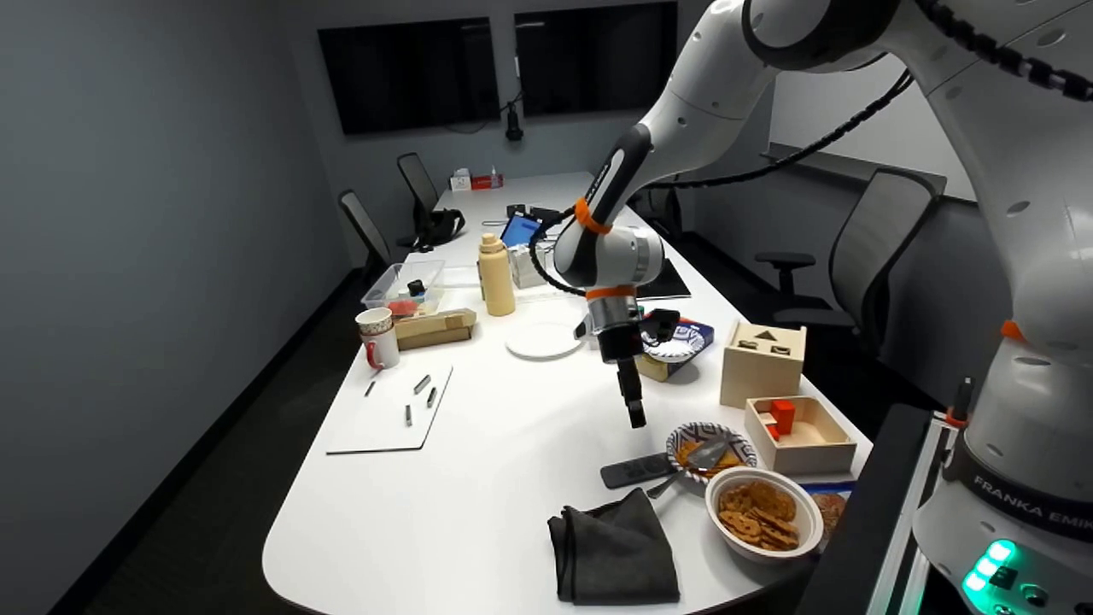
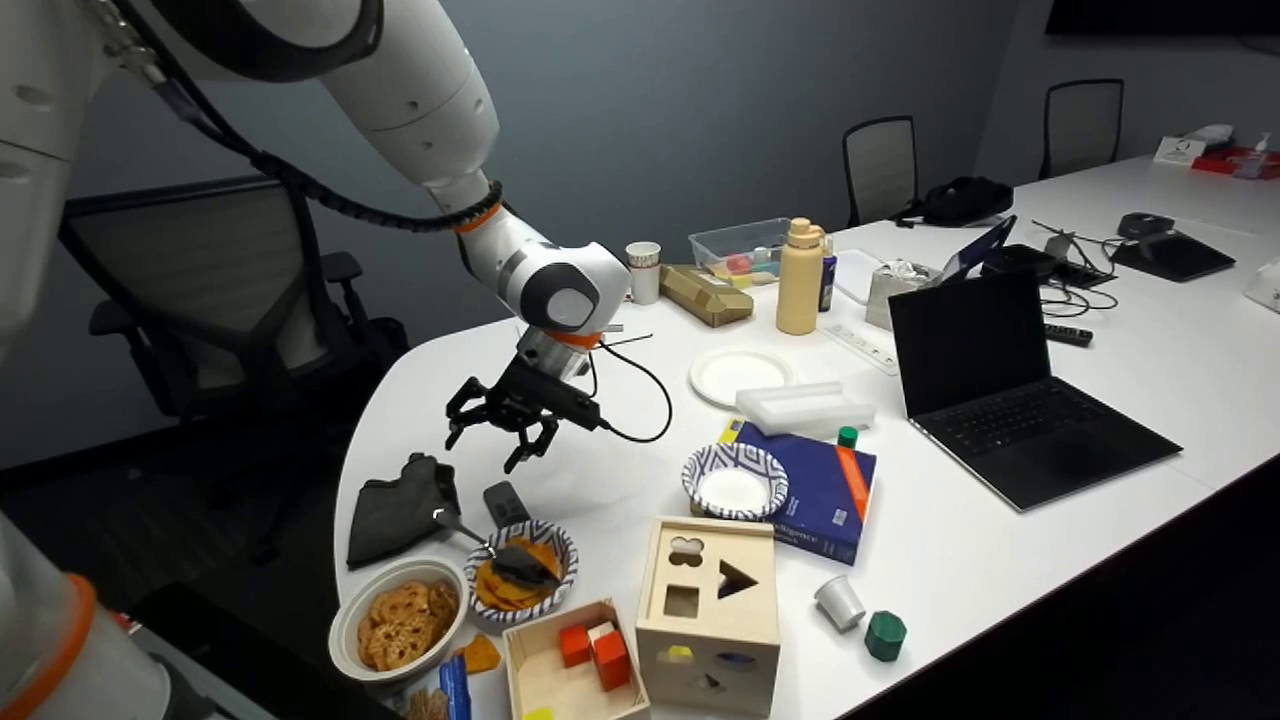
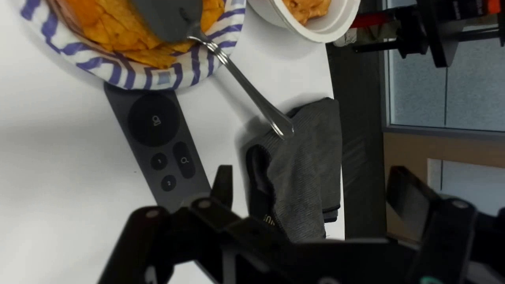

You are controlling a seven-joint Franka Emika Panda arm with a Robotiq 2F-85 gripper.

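My gripper (image 2: 488,456) hangs open and tilted above the table, with nothing held. In the wrist view its two fingers stand wide apart, and the dark folded cloth (image 3: 307,165) shows beyond the gap. The black remote (image 3: 163,146) lies flat, partly hidden by the left finger. Touching its far end is a patterned bowl (image 3: 158,78) of orange chips. A spoon (image 3: 241,80) rests in that bowl, its handle reaching out to the cloth. Close by stands a white bowl (image 1: 763,512) with brown pretzel-like snacks.
An open wooden box (image 1: 809,436) with red blocks and a wooden shape sorter (image 2: 705,612) stand near the bowls. Another patterned bowl (image 2: 734,482) sits on a blue book (image 2: 828,492). A mug (image 1: 378,338) and whiteboard (image 1: 394,410) occupy the far side; the table's middle front is clear.
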